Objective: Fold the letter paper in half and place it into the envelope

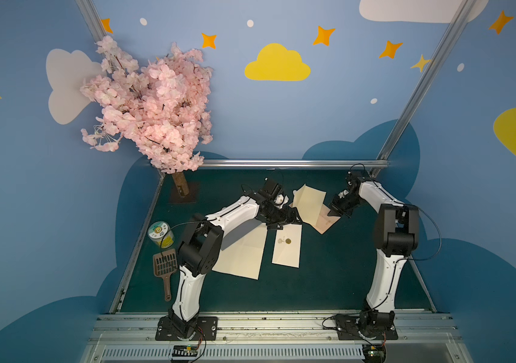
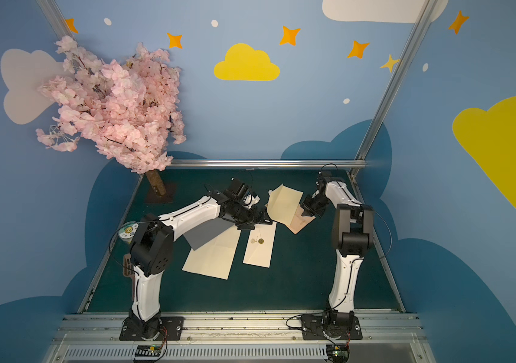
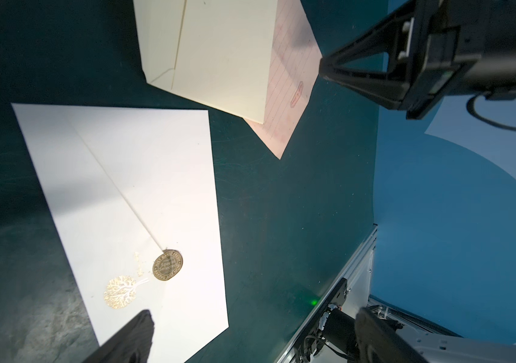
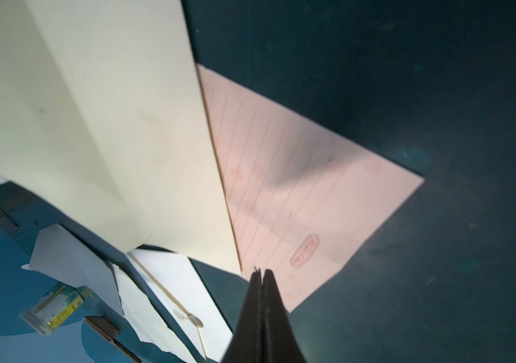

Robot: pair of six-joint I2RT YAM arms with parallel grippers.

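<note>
A pink lined letter sheet [image 4: 324, 193] lies partly covered by a cream, creased paper piece [image 4: 149, 133]; whether the sheet is under or inside it I cannot tell. My right gripper is shut over the pink sheet's lower corner, and nothing shows between its fingers; contact is unclear. A white envelope [image 3: 149, 169] with a bronze seal [image 3: 167, 265] lies flat to the left of the pink sheet in the top views. Above its far end my left gripper is open and empty, its fingers [image 3: 134, 338] wide apart.
To the left lie a larger cream sheet [image 1: 240, 254] and a grey piece [image 2: 203, 233] overlapping it. A tin [image 1: 160, 233], a slotted scoop [image 1: 165, 269] and a blossom tree [image 1: 161, 103] stand or lie further left. The front right of the table [image 1: 342, 272] is bare.
</note>
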